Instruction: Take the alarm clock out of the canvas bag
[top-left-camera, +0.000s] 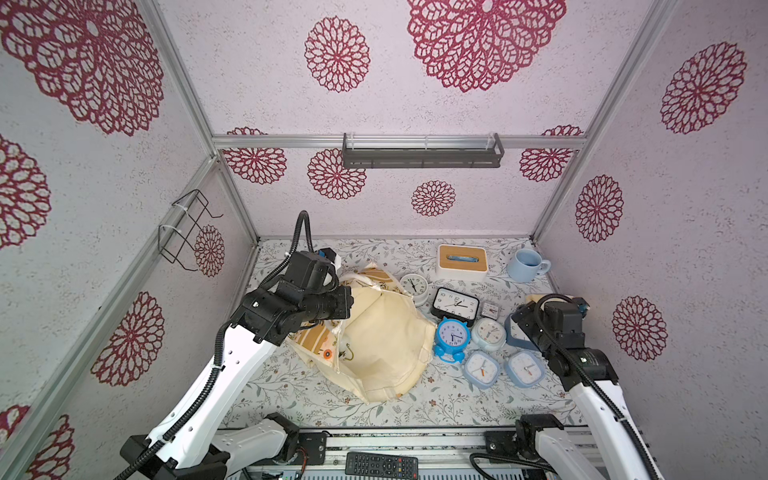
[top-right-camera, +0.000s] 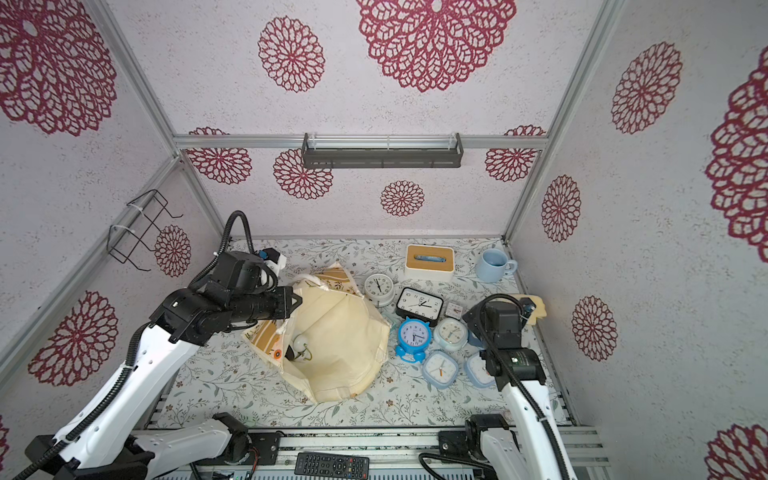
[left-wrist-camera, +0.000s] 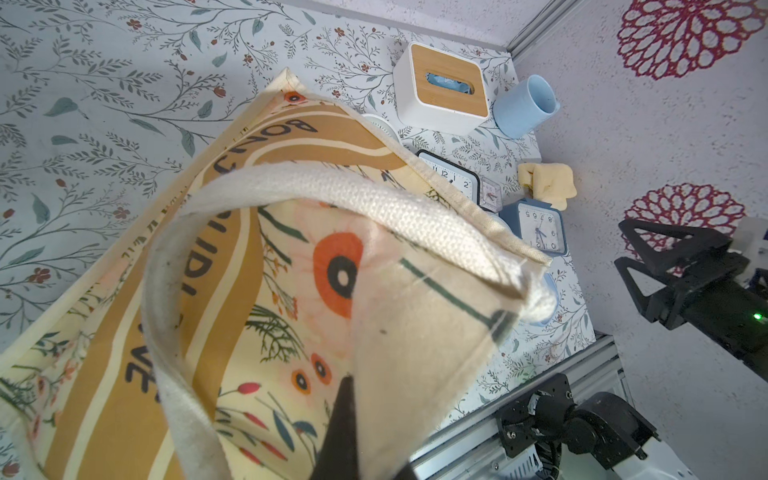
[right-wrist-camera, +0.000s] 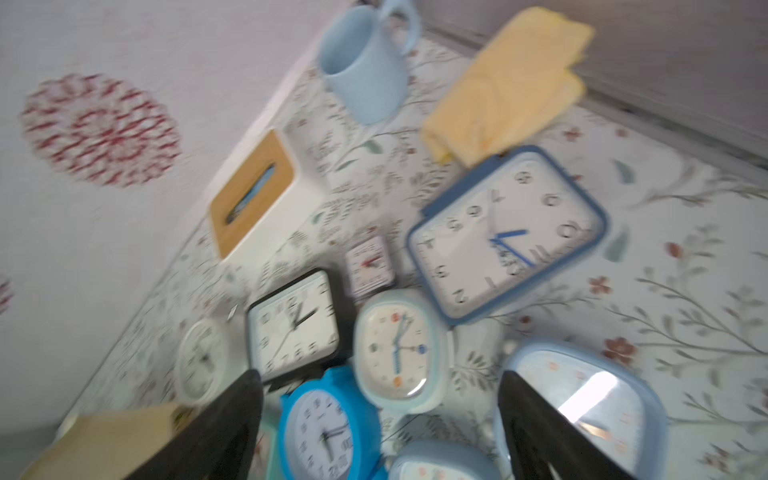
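Observation:
My left gripper (top-left-camera: 340, 302) is shut on the rim of the cream canvas bag (top-left-camera: 376, 348) or its strap, holding it up with the mouth facing up; in the left wrist view the white strap (left-wrist-camera: 336, 185) and printed outside of the bag fill the middle. Small items inside the bag (top-right-camera: 300, 348) cannot be clearly identified. My right gripper is part open, raised over the group of clocks, with nothing between its fingers; the blue twin-bell clock (top-left-camera: 452, 338) and several other clocks lie right of the bag.
A tissue box (top-left-camera: 461, 261), a blue mug (top-left-camera: 524, 266) and a yellow cloth (right-wrist-camera: 504, 88) stand at the back right. A remote (top-left-camera: 381, 465) lies beyond the front edge. The table left of the bag is clear.

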